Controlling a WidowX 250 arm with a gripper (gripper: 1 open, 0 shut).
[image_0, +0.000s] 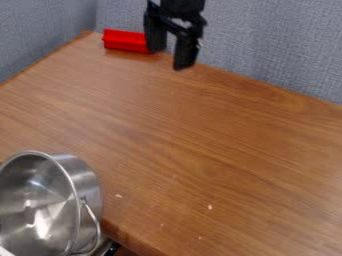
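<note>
My black gripper is at the top of the camera view, its fingers apart and open, beside the right end of a red cylinder lying at the back of the wooden table near the wall. The near finger partly overlaps the view toward the cylinder's end; whether it touches is unclear.
A shiny steel pot with a handle sits at the lower left edge. The middle and right of the wooden table are clear. Grey padded walls line the back and left.
</note>
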